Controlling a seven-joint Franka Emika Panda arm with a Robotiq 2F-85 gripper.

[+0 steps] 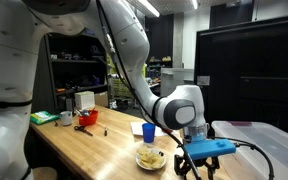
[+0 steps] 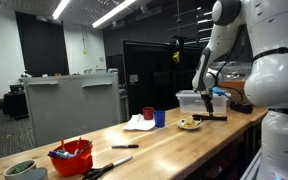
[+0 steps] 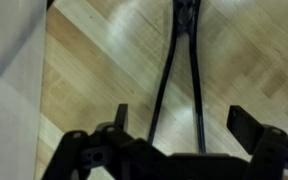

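Observation:
In the wrist view a black two-armed utensil, like tongs, lies on the wooden table. Its two thin arms join at the top of the picture and spread towards the bottom. My gripper stands open above it, one finger on either side of the arms and clear space between each finger and the utensil. Exterior view 1 has the gripper pointing down low over the near right part of the table. From the other side, the gripper appears just above a dark strip on the tabletop.
A bowl with yellowish contents and a blue cup stand near the arm. A translucent bin borders the utensil's side. Farther along are a red container and dark-handled tools. The table's middle is mostly clear.

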